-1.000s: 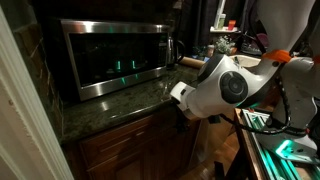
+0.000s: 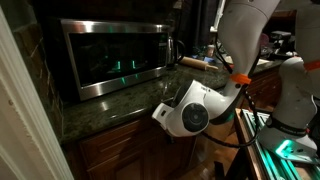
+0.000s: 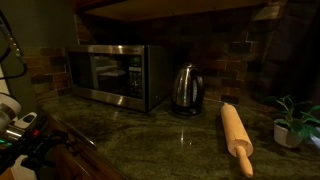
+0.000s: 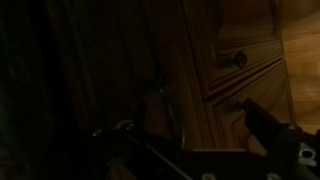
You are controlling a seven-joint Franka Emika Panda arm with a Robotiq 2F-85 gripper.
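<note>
My gripper stands open along the bottom of the dark wrist view, its two dark fingers apart and no object visible between them. Ahead of it are brown wooden cabinet fronts (image 4: 222,28) with a round dark knob (image 4: 240,60). A thin curved piece (image 4: 175,115), perhaps a handle, shows faintly near the fingers; whether they touch it cannot be told. In exterior view 1, the white arm (image 2: 195,112) hangs low before the cabinets (image 2: 120,145), below the counter edge. The arm's end (image 3: 25,130) appears at the lower left of exterior view 2.
A microwave (image 3: 118,75), a kettle (image 3: 187,90), a rolling pin (image 3: 235,135) and a potted plant (image 3: 290,130) stand on the dark stone counter (image 3: 150,135). Its front edge lies close to the arm. Wooden floor (image 4: 300,55) shows at the right of the wrist view.
Over the last second the arm has come down and slightly left in exterior view 1, lower against the cabinet fronts. The things on the counter have not moved.
</note>
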